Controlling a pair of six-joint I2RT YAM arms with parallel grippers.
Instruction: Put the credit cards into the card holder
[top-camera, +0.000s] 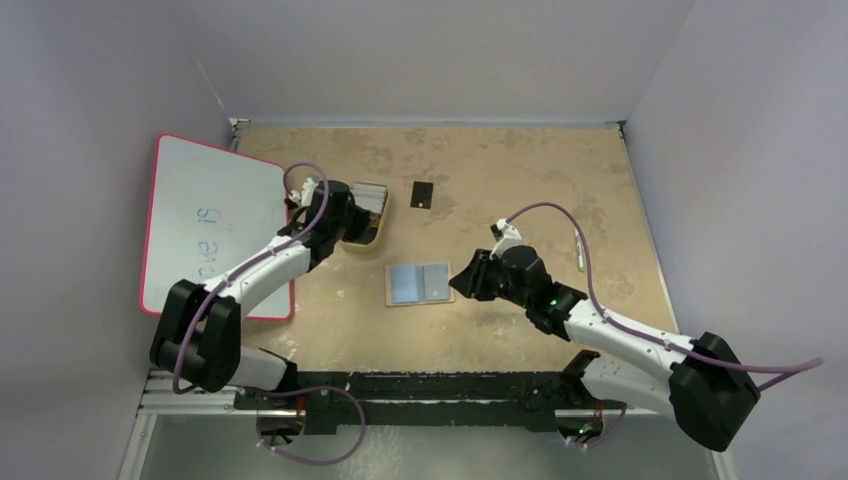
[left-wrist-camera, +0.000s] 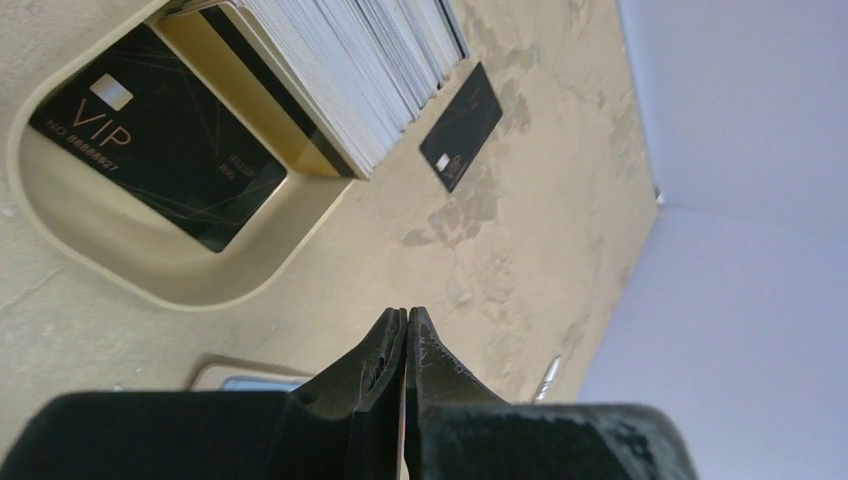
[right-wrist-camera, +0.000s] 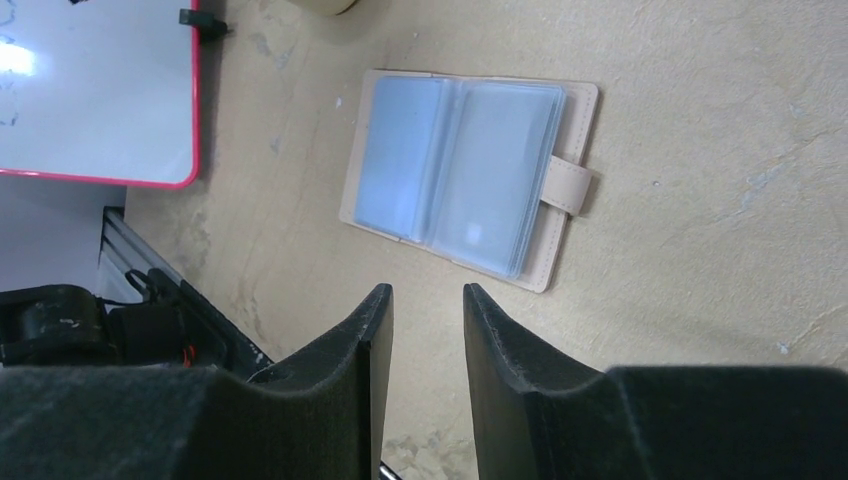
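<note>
A black card (top-camera: 422, 195) lies flat on the table, right of the beige box (top-camera: 364, 245); in the left wrist view this black card (left-wrist-camera: 462, 127) is well apart from my fingertips. My left gripper is shut with nothing between its fingers, over the box's right side. Inside the box (left-wrist-camera: 205, 297) are a dark VIP card (left-wrist-camera: 155, 140) lying flat and a stack of upright white-edged cards (left-wrist-camera: 340, 70). The card holder (right-wrist-camera: 455, 175) lies spread out with clear sleeves, seemingly empty. Beside its right edge, my right gripper is open, nothing between its fingers.
A whiteboard (top-camera: 215, 225) with a pink rim lies at the left, under the left arm. A pen (top-camera: 579, 250) rests at the far right. The table's back middle and right are clear apart from the black card and the pen.
</note>
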